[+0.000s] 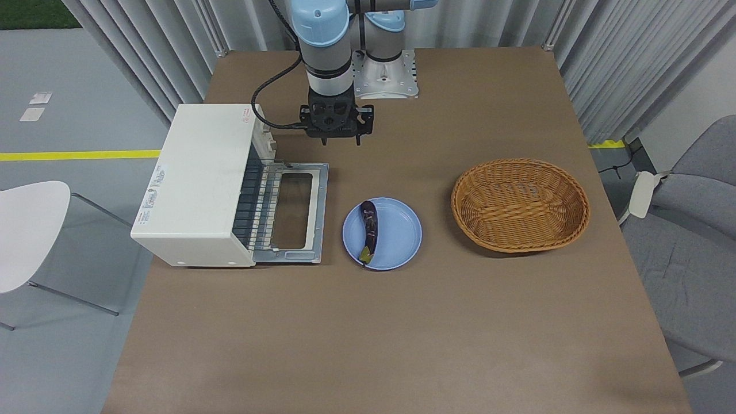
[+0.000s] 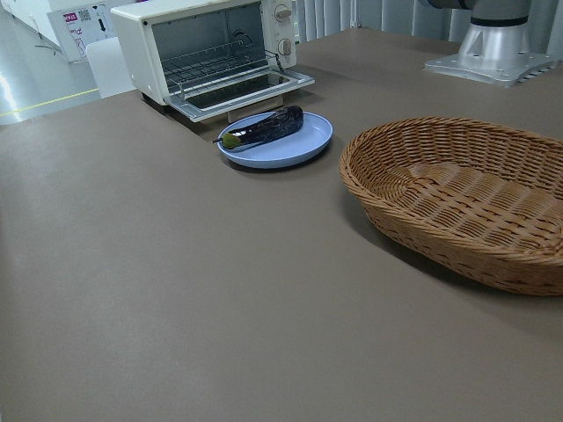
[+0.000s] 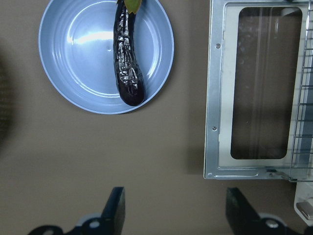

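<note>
A dark eggplant with a green stem [image 1: 369, 227] [image 2: 268, 127] [image 3: 128, 73] lies on a light blue plate [image 1: 400, 234] [image 2: 308, 141] [image 3: 68, 63] near the middle of the table. My gripper [image 1: 341, 140] hangs open above the table, behind the plate, with nothing between its fingers. A white toaster oven [image 1: 190, 186] [image 2: 158, 44] stands left of the plate in the front view, its glass door [image 1: 314, 214] [image 3: 213, 98] folded down flat, a wire rack visible.
A round wicker basket [image 1: 521, 203] [image 2: 466, 202] sits right of the plate in the front view. The near half of the table [image 1: 393, 331] is clear. Chairs stand beside both sides of the table, and my base is at the back.
</note>
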